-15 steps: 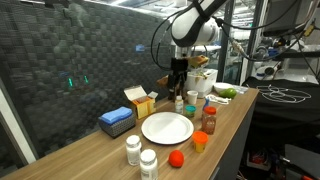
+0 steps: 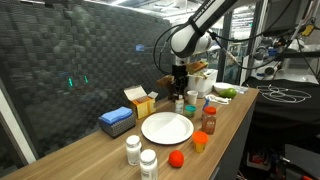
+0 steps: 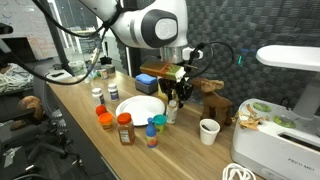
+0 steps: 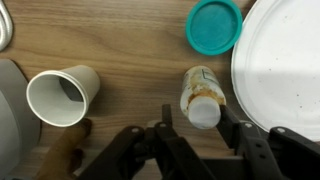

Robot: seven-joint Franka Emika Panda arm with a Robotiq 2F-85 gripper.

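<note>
A small bottle with a pale label and a whitish cap (image 4: 205,112) stands upright on the wooden table beside the white plate (image 4: 290,65). My gripper is around the bottle's top from above, its dark fingers (image 4: 238,135) apart, with a gap showing on the left side. In exterior view 2 the bottle (image 3: 172,114) is partly covered by the gripper (image 3: 178,97). Whether the right finger touches the cap cannot be told.
Close by are a teal cup (image 4: 213,26), a white cup (image 4: 63,97) and a brown toy animal (image 3: 214,102). Jars with orange-red lids (image 3: 125,128) and a blue bottle (image 3: 151,132) stand nearer the table's front edge. A white appliance (image 3: 275,135) blocks the right end.
Over the last second my gripper has come down slightly toward the bottle's top. The bottle and the other things on the table stay where they were.
</note>
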